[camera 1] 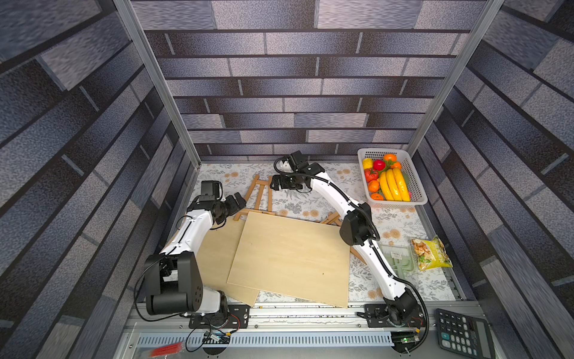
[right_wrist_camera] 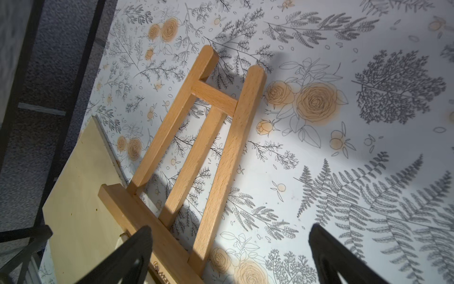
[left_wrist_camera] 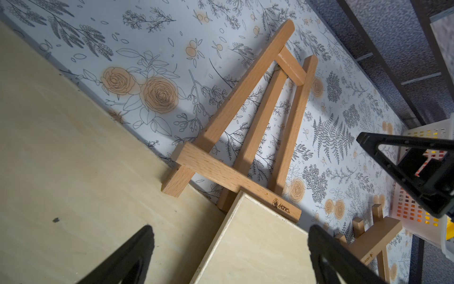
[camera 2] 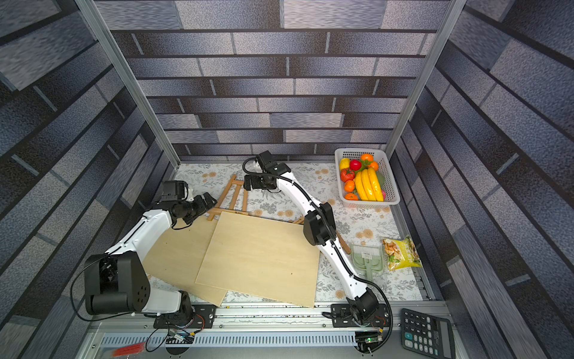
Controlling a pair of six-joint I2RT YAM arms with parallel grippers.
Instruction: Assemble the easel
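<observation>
A small wooden easel (camera 1: pixel 259 182) lies on the table at the back left, its ledge (left_wrist_camera: pixel 236 177) along the back edges of two thin boards. My left gripper (camera 1: pixel 238 200) stands open by the easel's left leg, nothing between its fingers. On the easel's other side, near its top, my right gripper (camera 1: pixel 275 182) is open and empty. The upper board (camera 1: pixel 290 260) lies over the left board (camera 1: pixel 218 251). A second easel (camera 1: pixel 330 219) lies by the upper board's right side, mostly hidden under my right arm.
A basket (camera 1: pixel 421 190) of fruit and vegetables stands at the back right. Below it are a green lidded box (camera 1: pixel 399 259) and a yellow snack bag (camera 1: pixel 431 253). Patterned table between the first easel and the basket is free, apart from my right arm above it.
</observation>
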